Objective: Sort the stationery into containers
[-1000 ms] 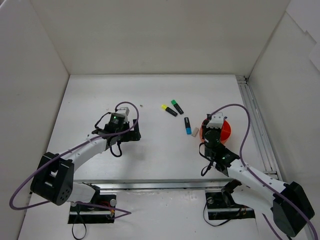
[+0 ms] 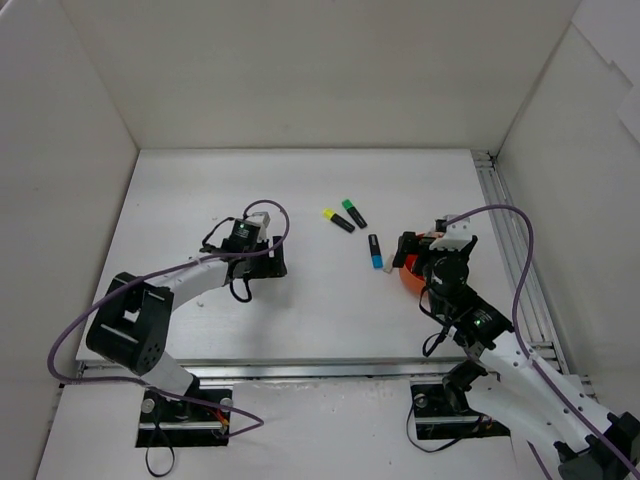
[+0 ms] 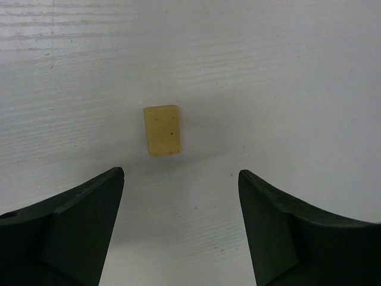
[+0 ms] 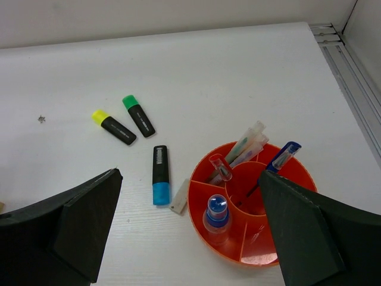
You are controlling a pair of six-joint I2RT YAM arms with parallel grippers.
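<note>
A small tan block [image 3: 162,130] lies on the table beneath my left gripper, whose fingers stand apart with nothing between them. A yellow-capped highlighter [image 4: 119,130], a green-capped one [image 4: 141,119] and a blue-capped one [image 4: 161,176] lie left of the round red divided holder [image 4: 248,253], which holds pens [image 4: 241,145] and a clear blue-ringed object [image 4: 218,223]. A pale eraser-like piece [image 4: 179,197] rests against or beside the holder. My right gripper is open above the holder, nothing visible in its grasp.
The white table [image 2: 200,190] is largely clear at the back and centre. Walls stand at the back and sides, with a metal rail [image 2: 515,260] along the right edge.
My right gripper has risen or shifted slightly rightward over the holder, turning its body. My left arm has moved slightly right. The objects on the table look unmoved.
</note>
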